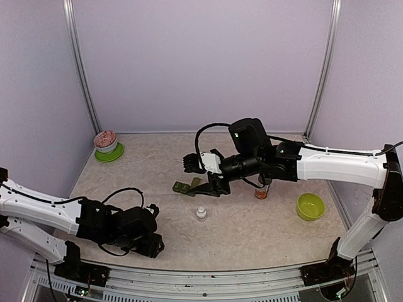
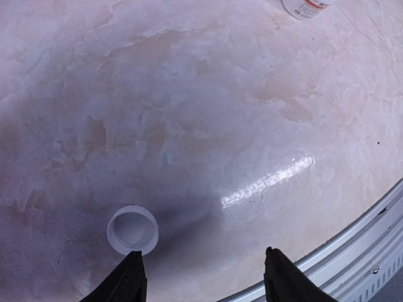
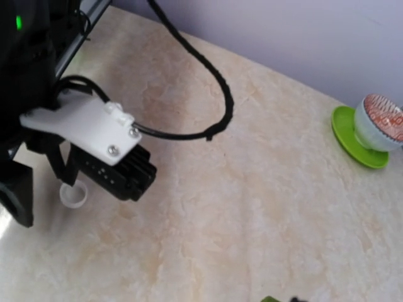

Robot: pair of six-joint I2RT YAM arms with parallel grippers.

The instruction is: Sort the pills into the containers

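Note:
A round white cap [image 2: 132, 230], hollow side up, lies on the table just beside one fingertip of my left gripper. That gripper is open, with only bare table between its fingers; in the top view its arm hides the cap. A small white bottle [image 1: 201, 212] stands upright mid-table, and a white bottle with an orange label [image 2: 305, 9] is cut off at the top of the left wrist view. My right gripper [image 1: 211, 189] hovers beside green pieces [image 1: 182, 187]. Its fingertips are barely in the right wrist view, so whether it is open or shut is unclear.
An orange container [image 1: 261, 191] is partly behind the right arm. A green bowl [image 1: 310, 206] sits at the right. At the back left, a patterned bowl [image 1: 106, 141] stands on a green plate [image 1: 113, 155]. The front right of the table is clear.

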